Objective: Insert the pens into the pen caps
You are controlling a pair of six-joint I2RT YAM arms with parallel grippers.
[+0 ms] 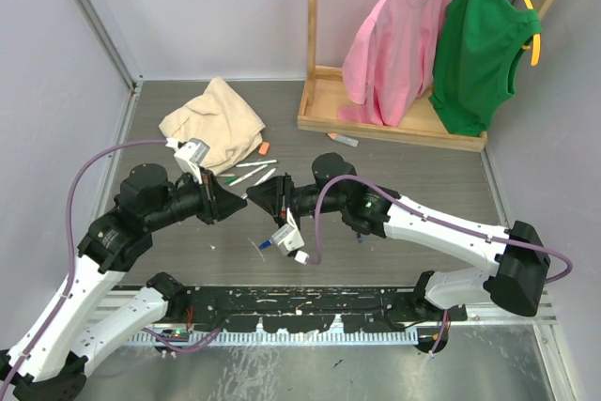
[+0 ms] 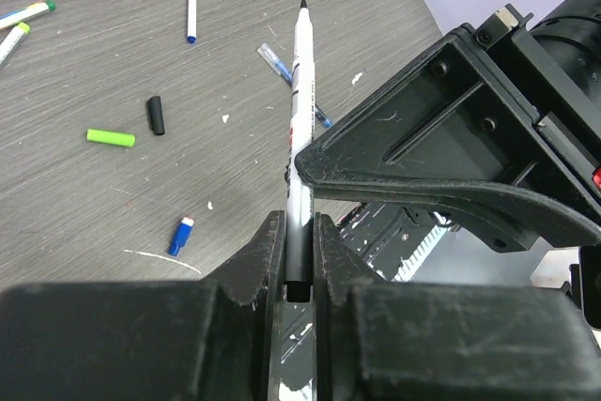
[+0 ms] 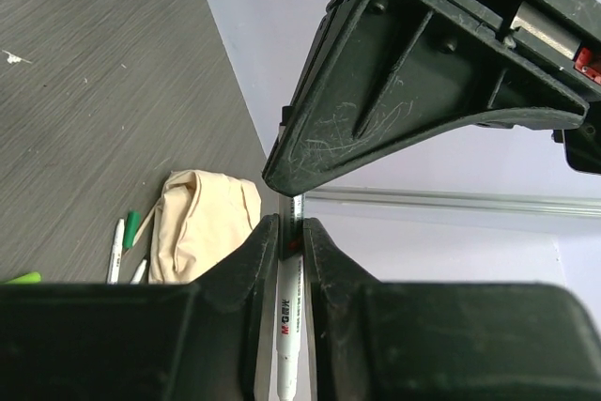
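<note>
A white pen (image 2: 302, 82) with a black nib stands lengthwise in the left wrist view, its dark end held by my left gripper, which is shut on it. My right gripper is around the same line, close to the left fingertips; its fingers flank a dark section of the pen, and whether they grip it cannot be told. The white barrel (image 3: 289, 326) runs on below those fingers. From above, both grippers meet nose to nose, with little of the pen showing. Loose caps lie on the table: black (image 2: 156, 115), light green (image 2: 111, 138) and blue (image 2: 181, 235).
Other pens lie nearby: a white one with a blue end (image 2: 192, 11), a clear blue one (image 2: 274, 61) and a white one (image 3: 116, 251). A beige cloth (image 1: 214, 124) lies at the back left. A wooden rack (image 1: 394, 133) with clothes stands at the back right.
</note>
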